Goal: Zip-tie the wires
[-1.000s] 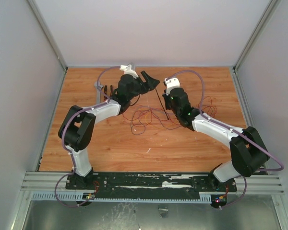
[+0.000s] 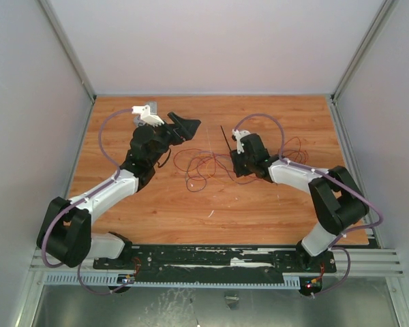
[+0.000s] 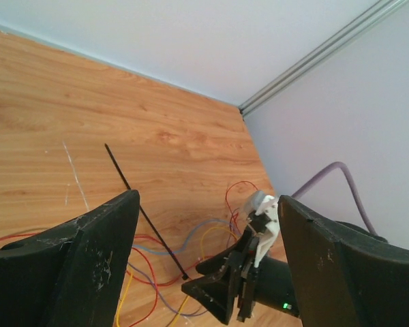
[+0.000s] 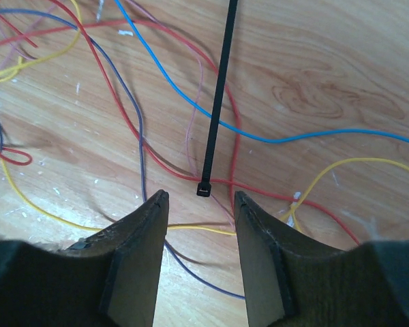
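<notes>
A black zip tie (image 4: 217, 109) lies across the tangle of wires, its square head (image 4: 204, 190) just ahead of my right gripper. That gripper is open, and nothing is between its fingers. The red, blue, yellow and purple wires (image 2: 203, 163) spread loosely over the table's middle. In the left wrist view the zip tie (image 3: 143, 211) slants over the table, its lower end by the right gripper. My left gripper (image 2: 194, 122) hangs left of the zip tie, its fingers apart and empty.
More wires (image 2: 296, 153) lie beyond the right arm. A grey thing (image 2: 139, 120) is partly hidden behind the left arm. The wooden table (image 2: 191, 221) has clear room at the front, and pale walls stand at the sides and back.
My left gripper has drawn back to the left, away from the zip tie. The right gripper has come lower and nearer to the table. The zip tie looks unmoved.
</notes>
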